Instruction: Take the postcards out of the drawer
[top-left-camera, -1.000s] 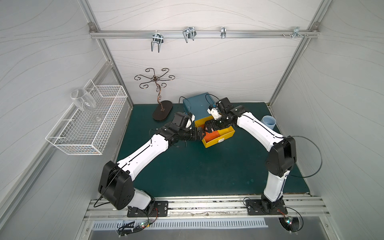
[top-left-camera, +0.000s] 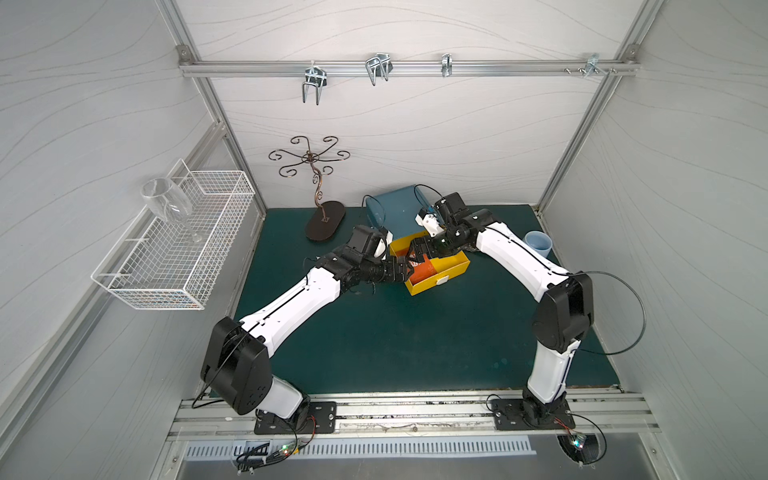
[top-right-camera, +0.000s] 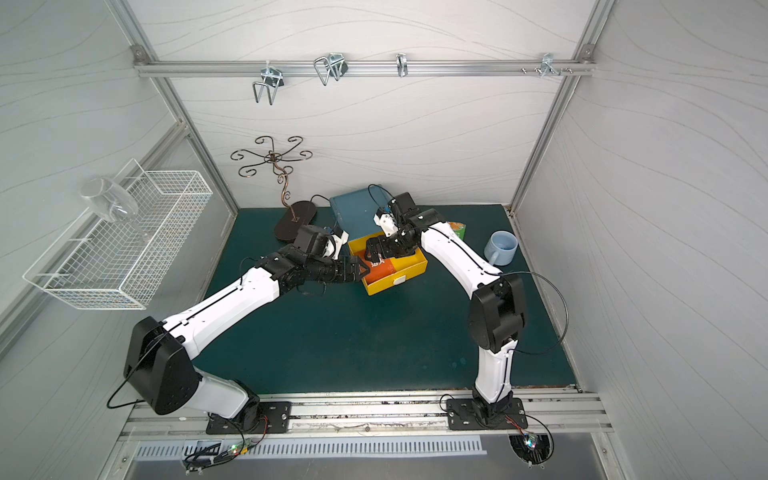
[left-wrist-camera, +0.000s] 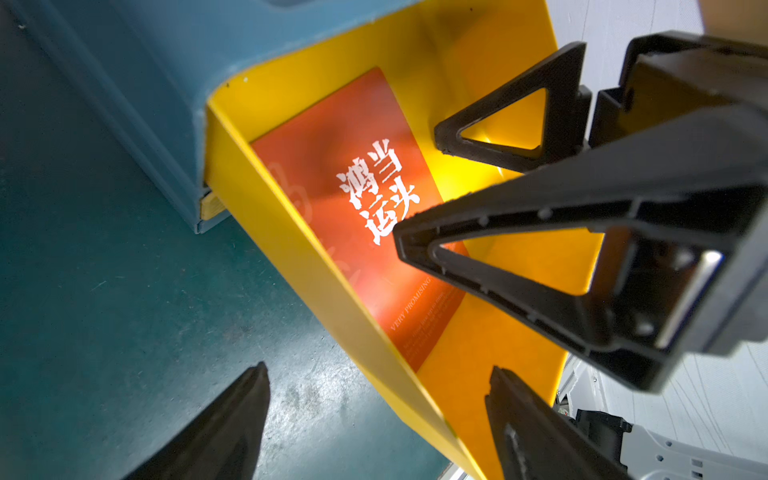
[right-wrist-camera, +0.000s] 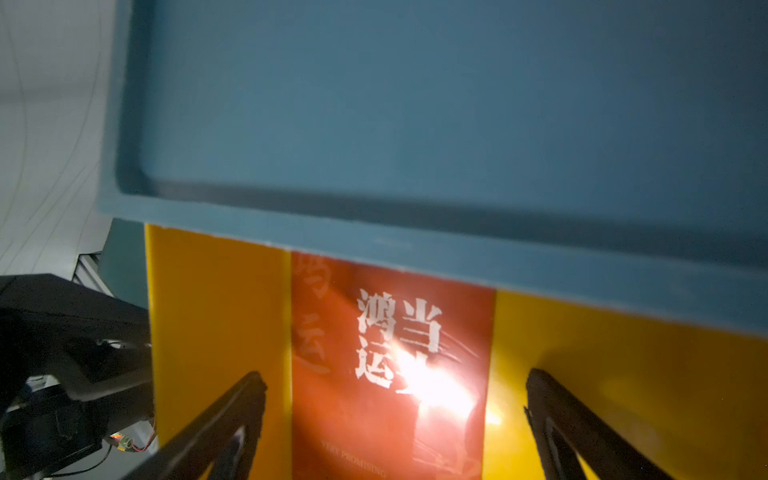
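A red postcard packet with white Chinese characters lies in the yellow drawer, which sticks out of a blue-grey cabinet. My left gripper is open at the drawer's near left end, its fingers low in the left wrist view with the drawer wall between them. My right gripper is open over the drawer, facing the red packet; its black fingers also reach across the left wrist view above the packet. Neither holds anything.
A scrollwork metal stand is behind my left arm. A mug sits at the right. A white wire basket with a glass hangs on the left wall. The front of the table is clear.
My left arm has shifted slightly to the right toward the drawer since a second ago; my right arm has moved very slightly. The packet remains in the drawer.
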